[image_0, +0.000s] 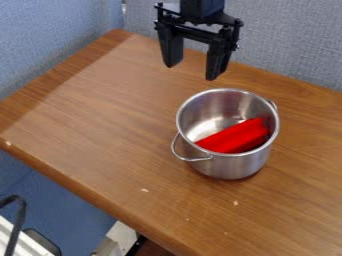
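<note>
My black gripper (193, 55) is at the top centre, its two fingers wide apart and nothing between them, above and behind a steel pot (201, 110). Inside the pot, which has wire handles, lies a red elongated object (234, 136) on the bottom, toward the front right.
The wooden table (94, 120) is bare to the left and front of the pot, with a strip free at the right. A grey padded wall runs along the back. Beyond the table's left edge are a blue surface and a cable at lower left.
</note>
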